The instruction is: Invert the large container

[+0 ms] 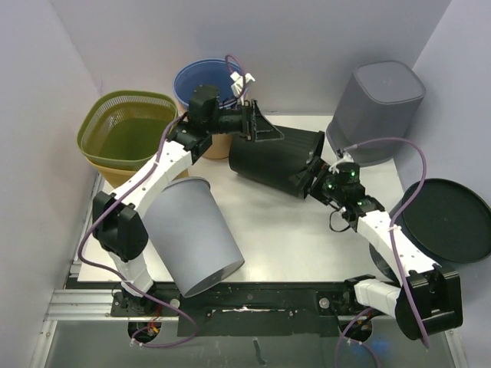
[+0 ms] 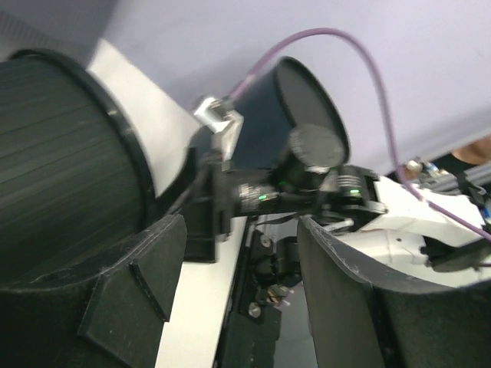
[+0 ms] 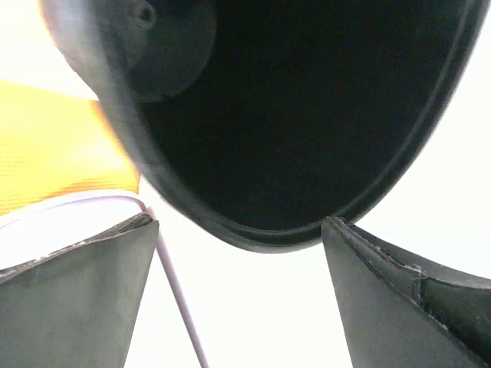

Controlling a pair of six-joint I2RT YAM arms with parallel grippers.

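The large black container (image 1: 268, 157) lies on its side, its open mouth toward my right gripper; in the right wrist view I look into its dark interior (image 3: 299, 100). My right gripper (image 1: 313, 169) is open at that rim (image 3: 261, 241), with no clear sign of anything held between its fingers. My left gripper (image 1: 258, 124) hangs over the container's far-left part, its fingers (image 2: 115, 299) apart with nothing seen between them. The left wrist view shows the container's ribbed side (image 2: 54, 161) beside the fingers.
A grey container (image 1: 188, 230) lies at front left. Green and yellow baskets (image 1: 123, 130) and a blue bucket (image 1: 201, 73) stand at back left. A grey bin (image 1: 376, 107) is at back right, a dark round container (image 1: 445, 222) at right. Front middle of the table is clear.
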